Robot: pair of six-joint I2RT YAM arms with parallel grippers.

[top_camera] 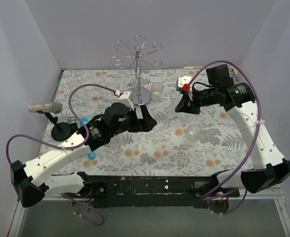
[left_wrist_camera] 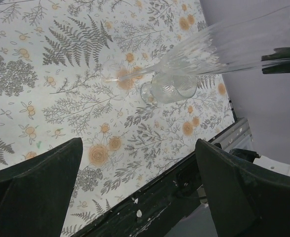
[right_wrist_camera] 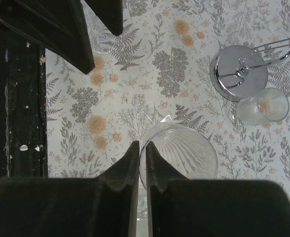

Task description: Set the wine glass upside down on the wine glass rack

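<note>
A clear wine glass [left_wrist_camera: 228, 49] hangs tilted on its side above the table, its stem [left_wrist_camera: 140, 72] and foot reaching left in the left wrist view. My right gripper is shut on the rim of its bowl [right_wrist_camera: 189, 153]. To the left, my left gripper [top_camera: 148, 118] stands open, apart from the glass; tablecloth and the table's dark front edge show between its fingers in its wrist view. The chrome wine glass rack [top_camera: 138, 74] rises at the back middle, on a round base [right_wrist_camera: 241, 74], with several curled wire arms on top that look empty.
One tumbler [top_camera: 157, 90] stands right of the rack base, another [top_camera: 193, 133] near the right middle. At the left are a dark stand with a cork-like cylinder [top_camera: 46, 107] and a blue object [top_camera: 90, 152]. The middle front of the patterned table is clear.
</note>
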